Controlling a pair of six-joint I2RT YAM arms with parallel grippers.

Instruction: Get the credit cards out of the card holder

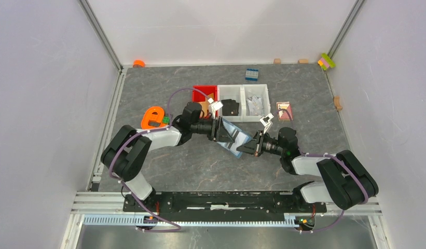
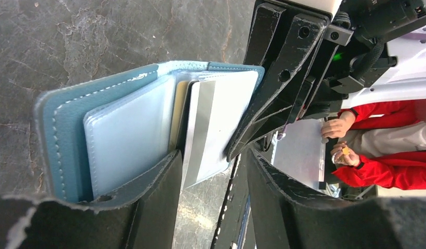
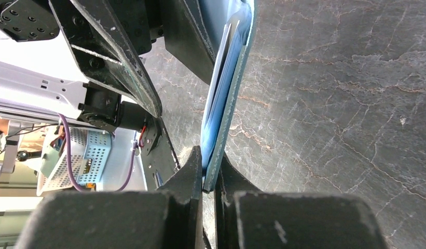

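Note:
The light-blue card holder [image 1: 234, 136] is held over the middle of the table between both grippers, with cards [image 2: 216, 119] in its slot showing white, dark and gold edges. My right gripper is shut on the holder's edge. My left gripper is open, its fingers at the holder beside the card edges. In the right wrist view the holder [image 3: 229, 88] stands edge-on, with the card edges between its layers.
Behind the grippers stand a red bin [image 1: 204, 89] and white trays [image 1: 243, 116]. An orange object [image 1: 151, 115] lies left, a pink card box [image 1: 284, 106] right. The front table area is clear.

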